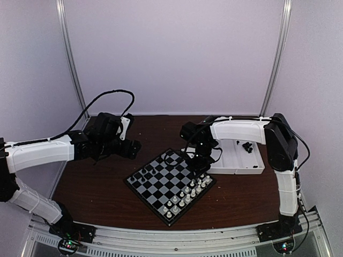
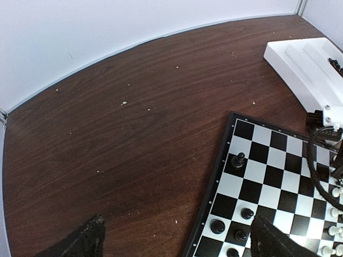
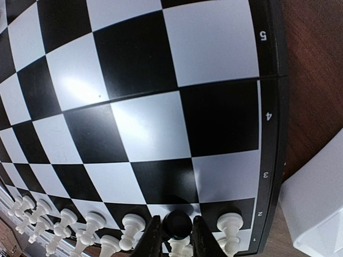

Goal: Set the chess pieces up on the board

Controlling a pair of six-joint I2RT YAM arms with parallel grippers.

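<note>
The chessboard [image 1: 166, 190] has white pieces along its near right side and several black pieces on the left part, among them a black pawn [image 2: 238, 161]. My right gripper is low over the white rows, open, its fingers around a dark round top [image 3: 177, 222] among white pieces such as a white pawn [image 3: 229, 225]; whether they touch it is unclear. My left gripper [image 1: 134, 149] hangs left of the board, open, with nothing between its fingers in the left wrist view.
A white tray [image 1: 241, 163] at the right holds more black pieces [image 1: 247, 146], partly behind the right arm. The wooden table [image 2: 123, 160] is clear to the left of the board.
</note>
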